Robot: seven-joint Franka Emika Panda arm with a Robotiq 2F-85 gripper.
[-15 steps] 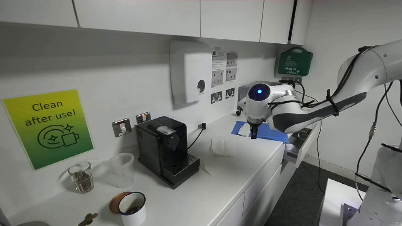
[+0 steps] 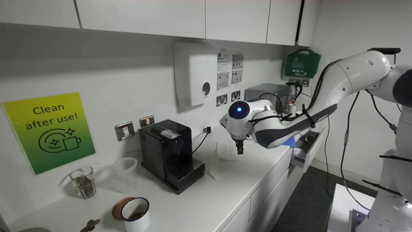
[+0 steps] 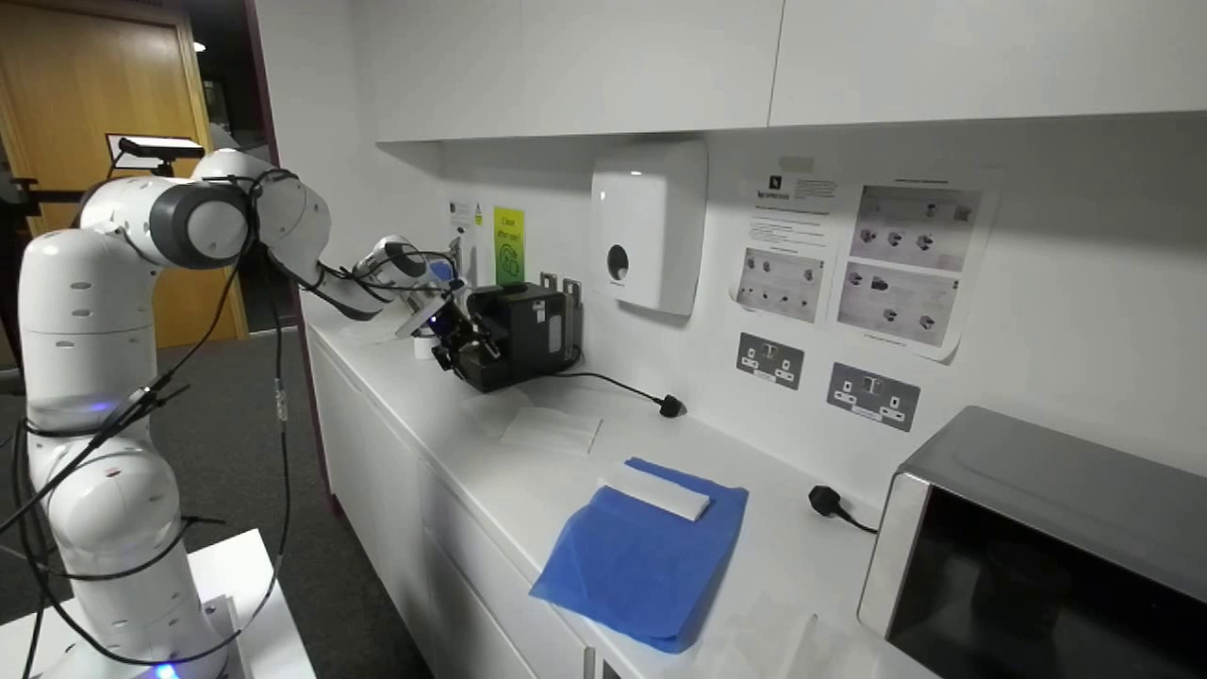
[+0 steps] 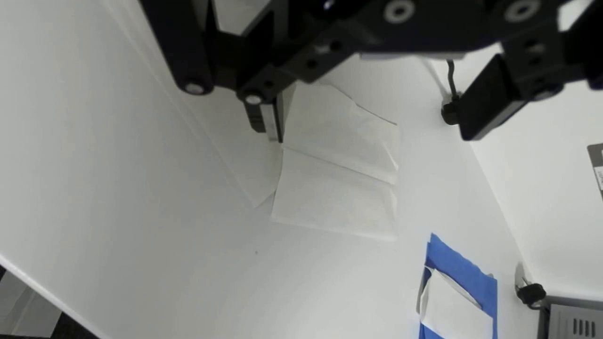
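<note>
My gripper is open, its two fingers wide apart and nothing held between them. In exterior view 1 the gripper points down over the counter, to the right of the black coffee machine. Beneath it in the wrist view lies creased white paper, flat on the counter; whether the fingers touch it cannot be told. Farther along, a blue cloth rests on the counter with a folded white piece on top.
A glass, a clear plastic cup and a white mug stand left of the coffee machine. The microwave occupies the far end. An open drawer juts from the counter front. Bare counter surrounds the paper.
My arm has moved left in exterior view 1, from near the blue cloth toward the white paper and the coffee machine. The gripper now appears slightly lower there.
</note>
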